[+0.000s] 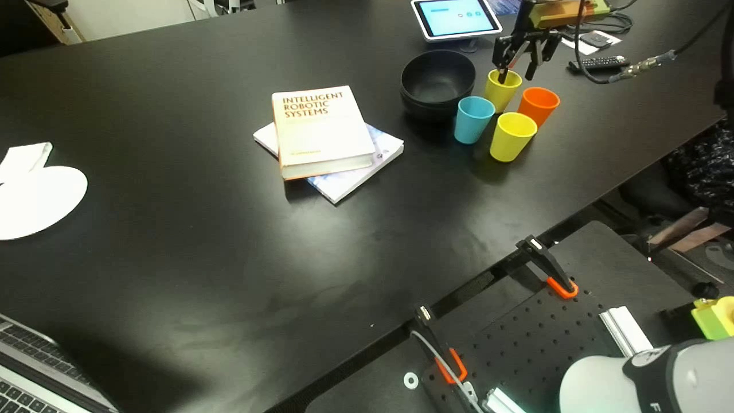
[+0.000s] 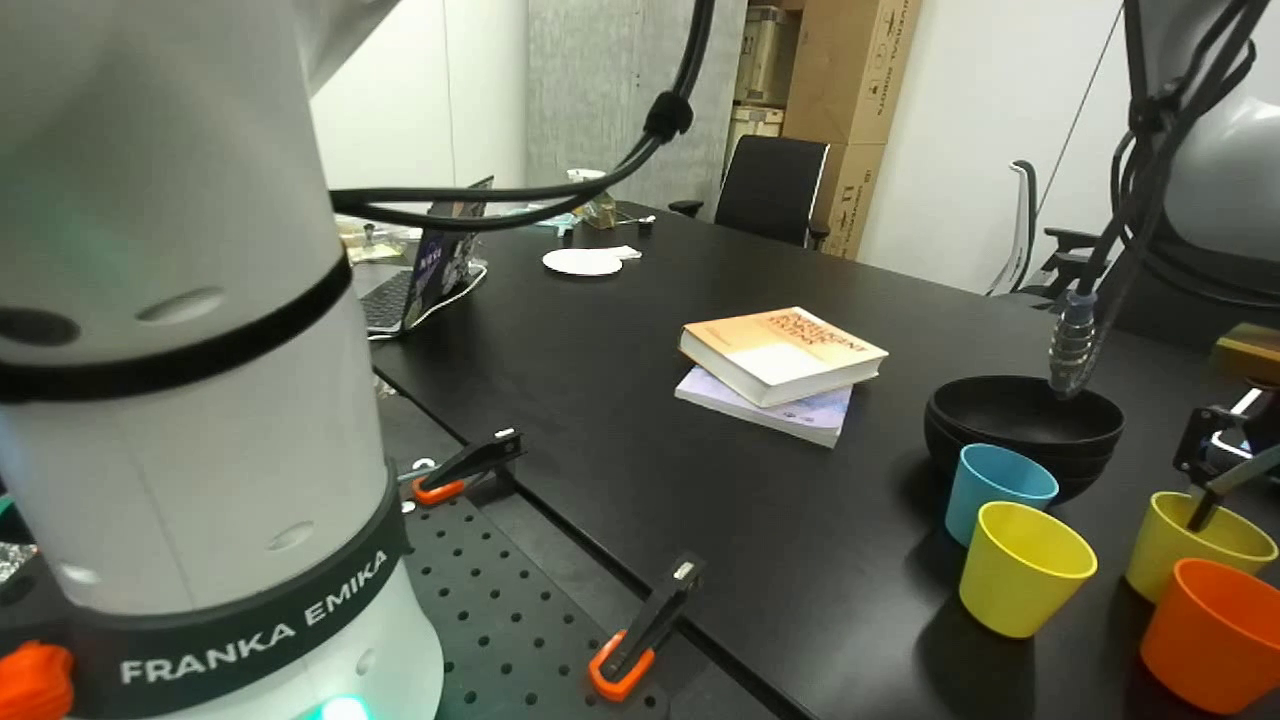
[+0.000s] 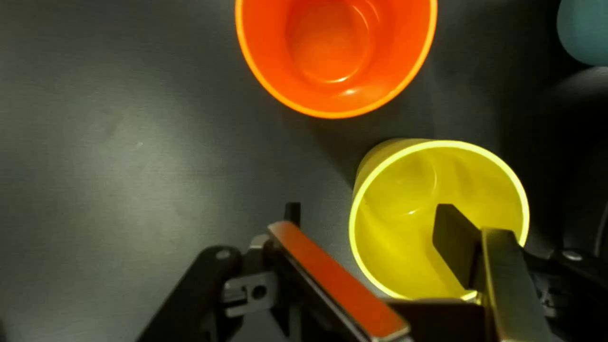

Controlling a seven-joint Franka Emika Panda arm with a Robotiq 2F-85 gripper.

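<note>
My gripper is part open at the far yellow cup, straddling its rim. In the wrist view one finger reaches into that yellow cup, while the other, with an orange strip, is outside it over the table. Exterior view 2 shows a dark finger dipping into the cup; the rest of the gripper is cut off by the frame edge. Nothing appears clamped between the fingers. The cup stands upright.
Close by are an orange cup, a second yellow cup, a blue cup and stacked black bowls. Two books lie further left. A tablet and a remote sit behind. The table's middle is largely bare.
</note>
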